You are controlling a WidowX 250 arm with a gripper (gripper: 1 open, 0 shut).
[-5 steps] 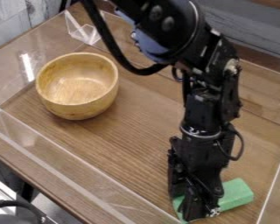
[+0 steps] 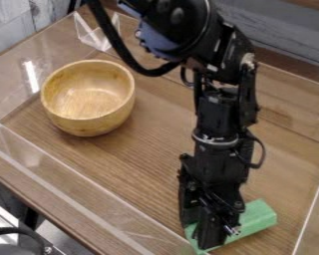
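Observation:
My black gripper (image 2: pixel 209 217) reaches down at the lower right of the camera view, low over a green object (image 2: pixel 255 221) that lies on the wooden table near its front edge. The gripper is shut on the green object, though its fingertips are partly hidden and dark, so the exact grip is hard to make out.
A wooden bowl (image 2: pixel 89 96) sits at the upper left. A clear plastic piece (image 2: pixel 96 32) lies at the back left. The table (image 2: pixel 123 174) is mostly bare left of the arm, with a dark cable at the bottom left corner.
My gripper and the green object have moved a little to the left over the last second.

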